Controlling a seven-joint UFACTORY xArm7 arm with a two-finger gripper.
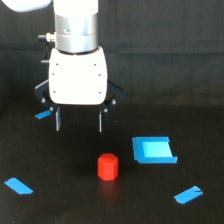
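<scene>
My gripper (pixel 79 120) hangs at the upper left, pointing down, its two thin dark fingers set wide apart. It is open, with nothing between the fingers. A small red object (pixel 107 167), rounded or many-sided in outline, stands on the dark table below and to the right of the gripper, clear of it. To the right, a blue taped square (pixel 137 141) lies on the table with a pale light-blue middle.
Strips of blue tape lie on the dark surface: one at the lower left (pixel 18 186), another at the lower right (pixel 188 195), and a third behind the gripper (pixel 43 115). Much of the table around the red object is free.
</scene>
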